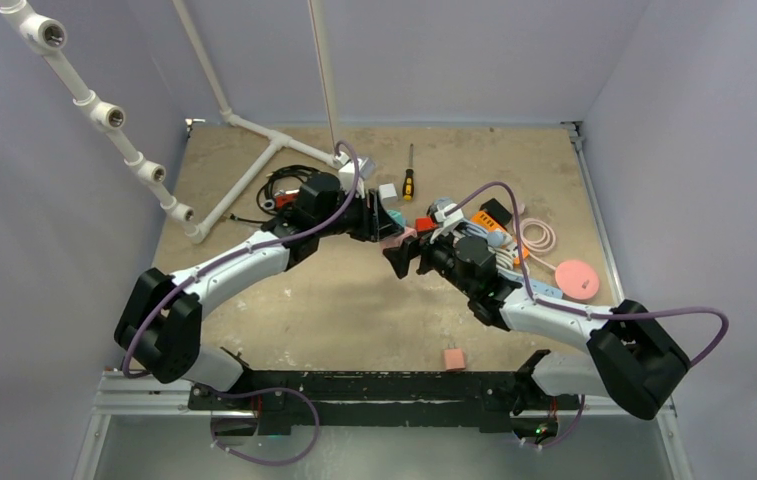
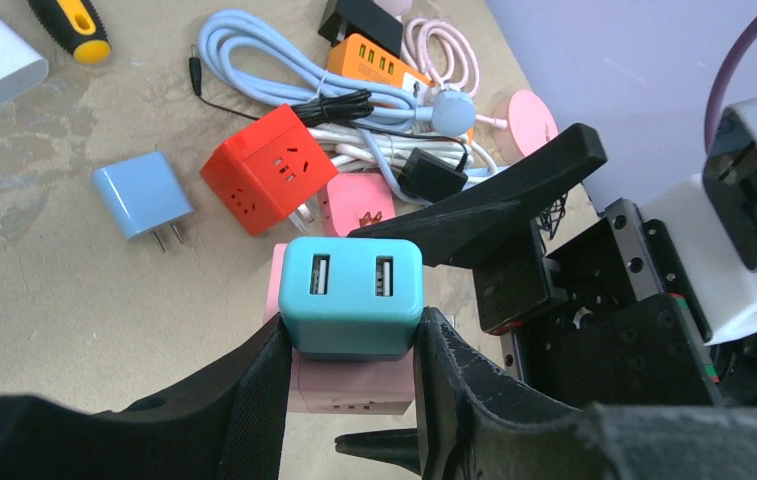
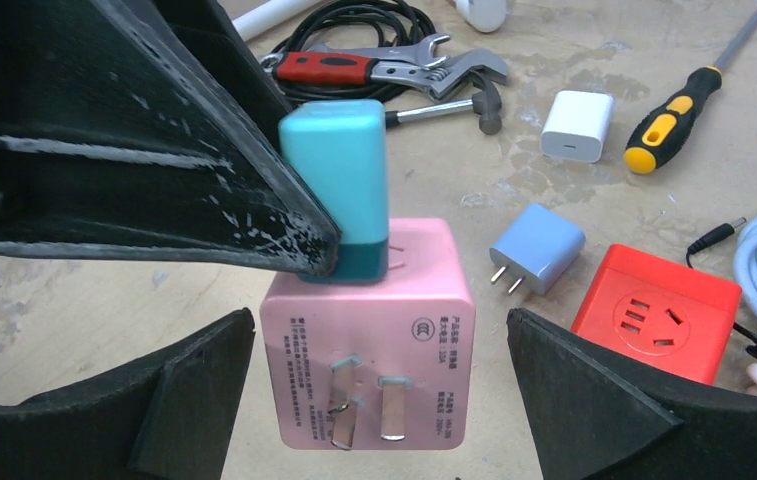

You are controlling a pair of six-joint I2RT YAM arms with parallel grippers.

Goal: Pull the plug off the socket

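A teal USB plug [image 2: 351,285] sits on top of a pink socket cube [image 3: 367,360], both held in the air. My left gripper has its fingers closed on the teal plug's sides; the top view shows it over the middle of the table. My right gripper is open, its fingers either side of the pink cube, with a gap visible on both sides in the right wrist view.
A red cube socket [image 2: 259,165], blue charger [image 2: 141,195], white charger [image 3: 576,125], screwdriver [image 3: 670,125] and coiled cables lie behind. Tools lie back left. The table's front is clear except a small pink block [image 1: 453,360].
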